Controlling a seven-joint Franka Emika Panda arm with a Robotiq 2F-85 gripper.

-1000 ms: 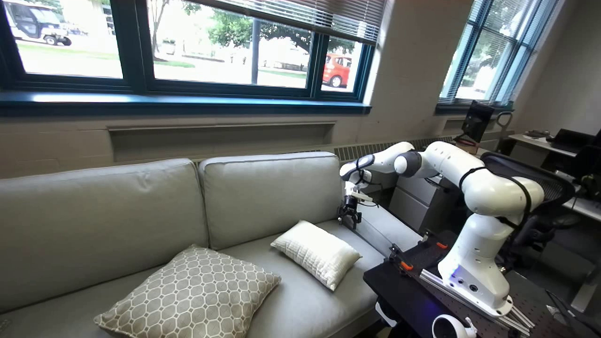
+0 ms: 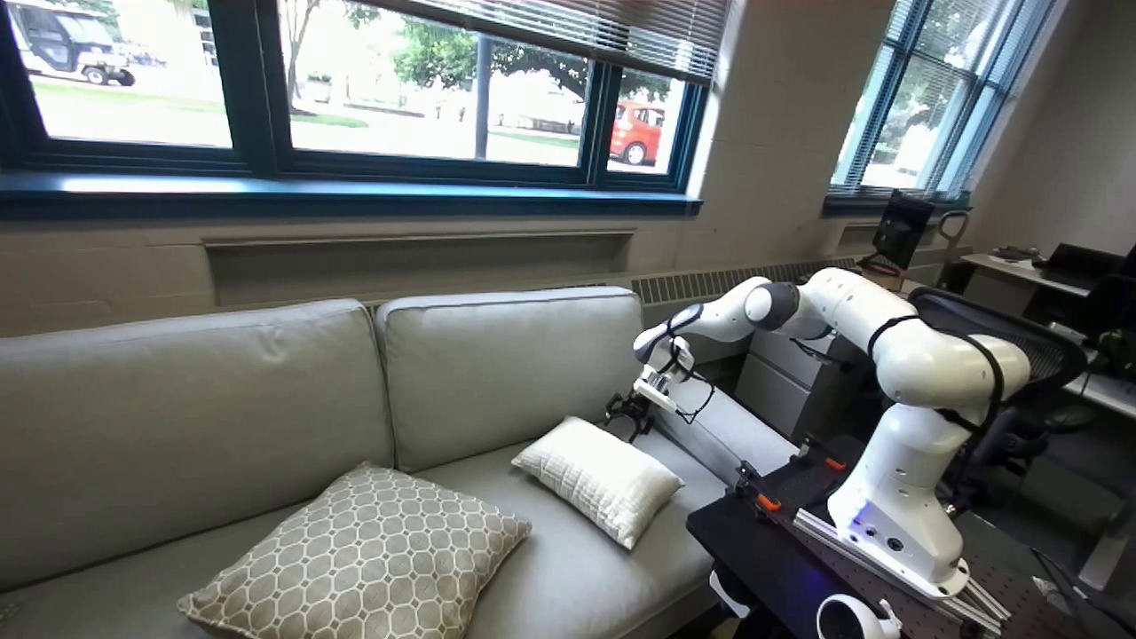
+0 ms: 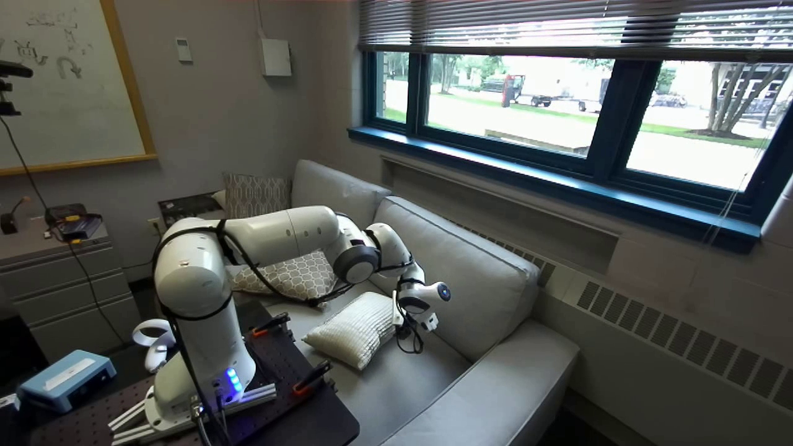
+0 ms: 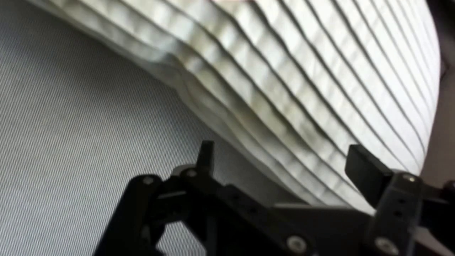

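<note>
A small white pleated pillow (image 2: 599, 479) lies on the right seat of the grey sofa. My gripper (image 2: 626, 424) is at its back right edge, tilted toward it. Seen from the wrist, the gripper stands open, its two fingers wide apart. The right finger (image 4: 367, 172) overlaps the white pleats (image 4: 307, 98) in this view, while the left finger is over grey seat fabric (image 4: 85, 140). Whether either finger touches the pillow, I cannot tell. In exterior view 2 the gripper's fingers show just beside the white pillow's right edge.
A patterned pillow (image 2: 373, 554) lies on the sofa to the left. The backrest cushion (image 2: 522, 373) rises close behind the gripper, and the armrest (image 2: 729, 426) stands to its right. Clamps (image 2: 758, 490) stick up from the black table's edge.
My gripper has moved left toward the white pillow and slightly down, and has tilted from hanging straight down. Both pillows lie where they were.
</note>
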